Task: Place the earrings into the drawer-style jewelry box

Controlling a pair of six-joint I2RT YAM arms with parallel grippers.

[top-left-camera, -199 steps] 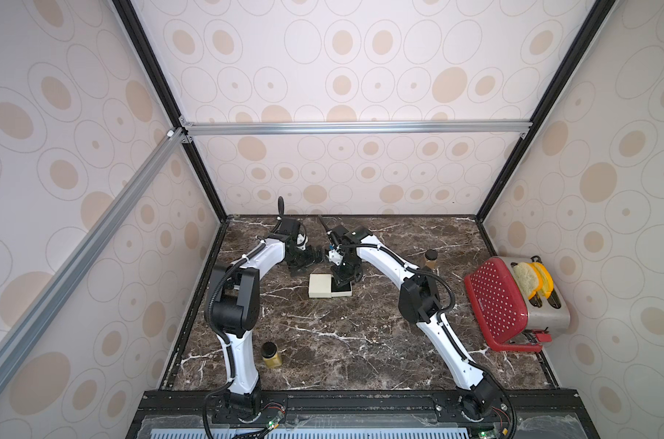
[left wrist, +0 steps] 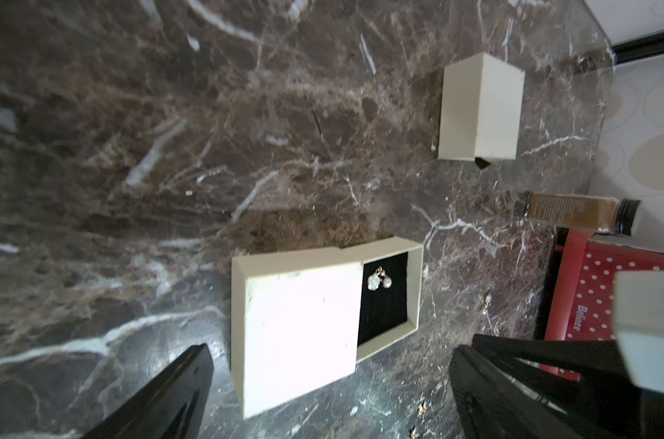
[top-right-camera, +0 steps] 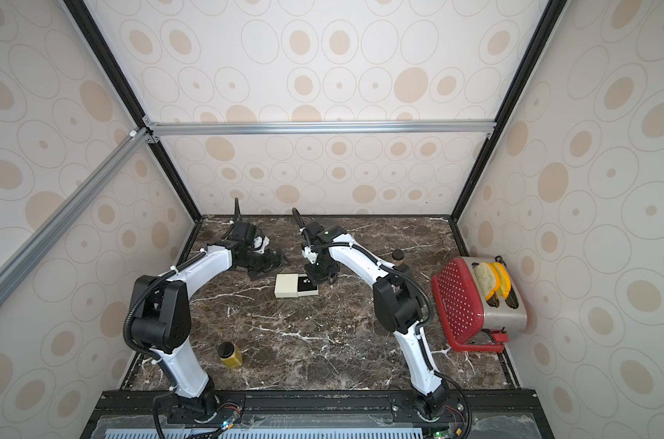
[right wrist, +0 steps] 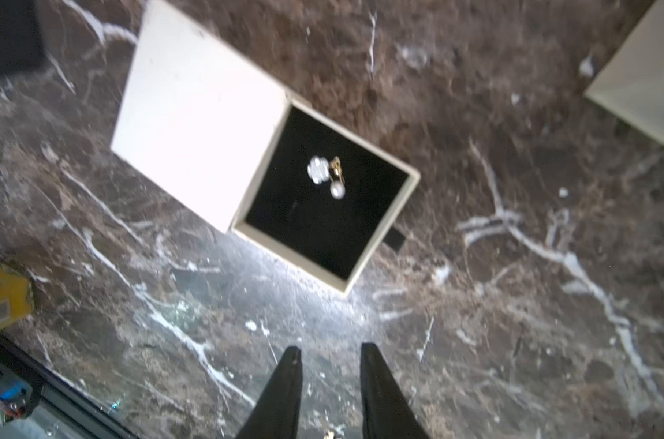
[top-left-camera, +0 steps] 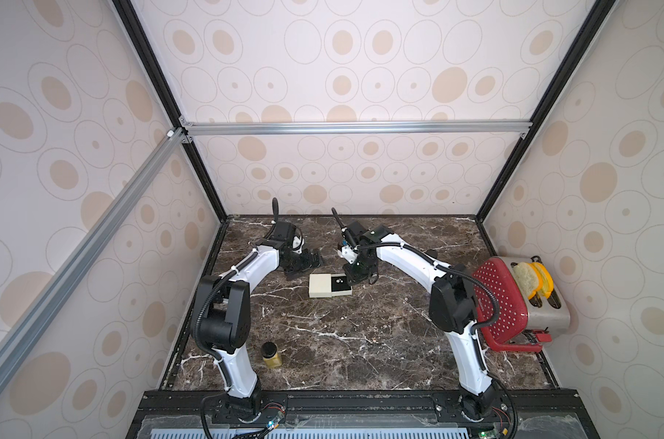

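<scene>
The cream jewelry box (left wrist: 294,330) lies mid-table, its black-lined drawer (right wrist: 295,212) pulled out to the right. Inside the drawer sit the earrings (right wrist: 328,174), a clear gem piece and a pearl drop. My left gripper hangs open just left of the box and above it, with nothing between its fingers. My right gripper is over the drawer's right end, its fingers apart and nothing seen between them.
A second cream box (left wrist: 478,109) stands behind. A red toaster (top-left-camera: 500,303) with yellow slices is at the right, a dark-lidded jar (top-left-camera: 271,356) at the front left, another bottle (top-right-camera: 398,257) at the back right.
My right gripper has moved rightward, off the middle of the drawer. My left arm has drawn back slightly to the left. The box stays in place.
</scene>
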